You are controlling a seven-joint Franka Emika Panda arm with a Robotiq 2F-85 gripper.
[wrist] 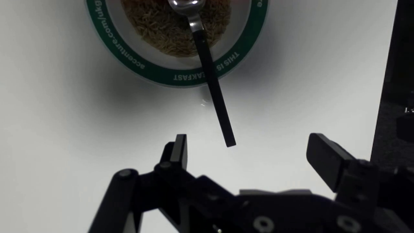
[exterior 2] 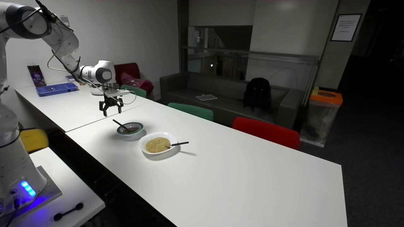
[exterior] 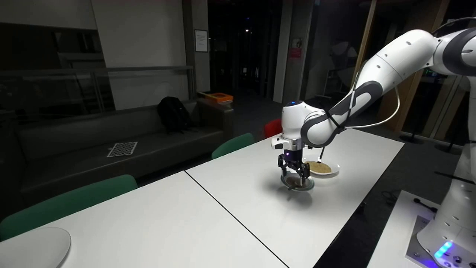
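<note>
My gripper is open, with both fingers well apart and nothing held. In the wrist view a spoon's black handle (wrist: 215, 89) slants over the rim of a green-banded bowl (wrist: 155, 73), its tip lying between the fingers in the picture. Brown grain (wrist: 163, 35) fills the bowl's bottom; the bowl's far side is cut off by the frame. From the second exterior view, the gripper (exterior 2: 111, 109) hangs in the air above and beside the bowl (exterior 2: 138, 132), clear of the spoon handle (exterior 2: 120, 124).
A white dish (exterior 2: 145, 137) of yellowish grain stands beside the bowl, a dark-handled utensil (exterior 2: 179, 143) leaning over its rim. Farther off lies a blue tray (exterior 2: 56, 89). The table's near half (exterior 2: 246, 177) is clear.
</note>
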